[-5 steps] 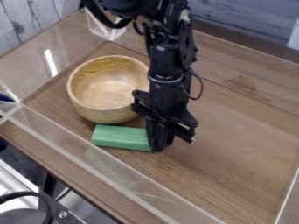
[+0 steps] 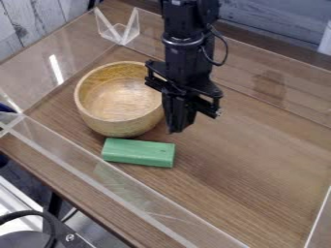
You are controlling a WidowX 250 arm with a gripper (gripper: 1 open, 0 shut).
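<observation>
The black robot gripper hangs above the table just right of a tan bowl, shut with nothing visible between its fingers. A green block lies on the wooden table in front of the bowl, below and left of the gripper and apart from it.
A clear plastic container stands at the back left. The right and front of the wooden table are bare. A clear strip runs along the left edge, with dark cables at the lower left.
The gripper has moved up and back, away from the green block, which now shows whole.
</observation>
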